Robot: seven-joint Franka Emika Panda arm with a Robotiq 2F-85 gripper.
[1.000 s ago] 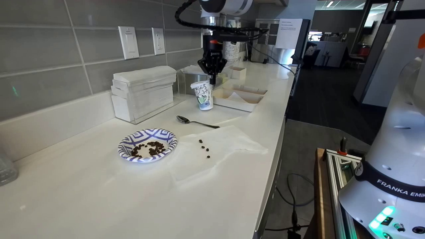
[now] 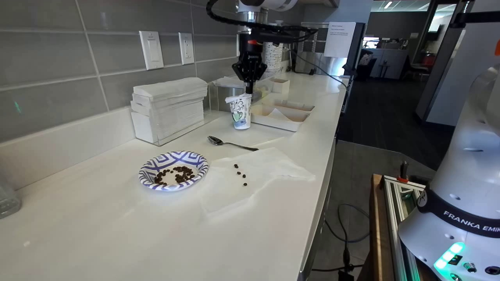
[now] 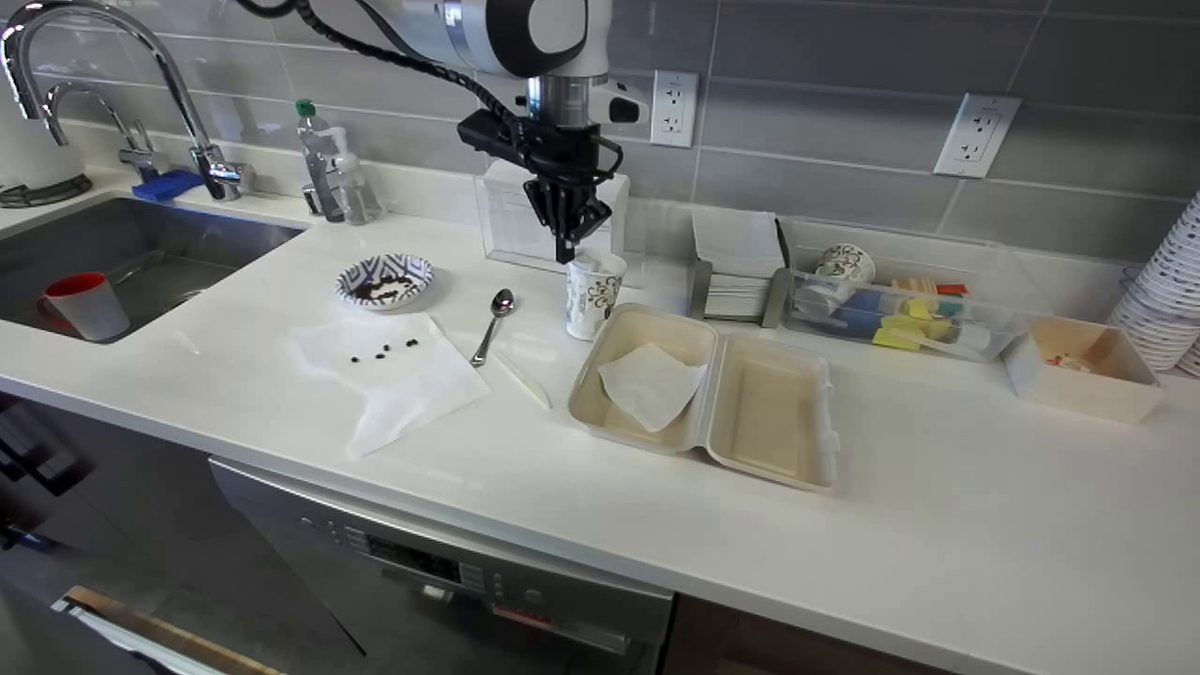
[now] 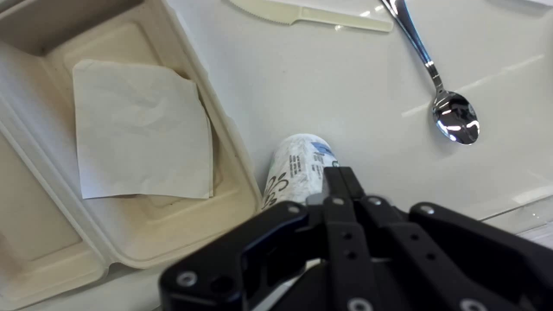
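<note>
A white patterned paper cup [image 2: 241,112] stands on the counter beside the takeout box, leaning slightly in exterior view 1. My gripper [image 2: 249,90] points down at its rim, with the fingertips close together. In exterior view 2 the gripper [image 3: 564,254] is at the upper left side of the cup [image 3: 591,302]. From the wrist view, the shut fingers [image 4: 337,189] overlap one side of the cup [image 4: 298,168], and no gap shows between them. Whether the thin rim is caught there cannot be told. The inside of the cup is mostly hidden.
An open takeout box [image 3: 773,411] with a napkin [image 3: 652,382] sits right beside the cup. A spoon [image 3: 492,326], a pale knife [image 3: 523,381] and a patterned bowl [image 3: 384,281] with dark beans lie leftward. A napkin holder [image 2: 168,110] stands near the wall. The front right counter is clear.
My gripper has risen slightly, its fingertips now higher against the cup's rim. The cup has tipped a little more upright; its base is about where it was.
</note>
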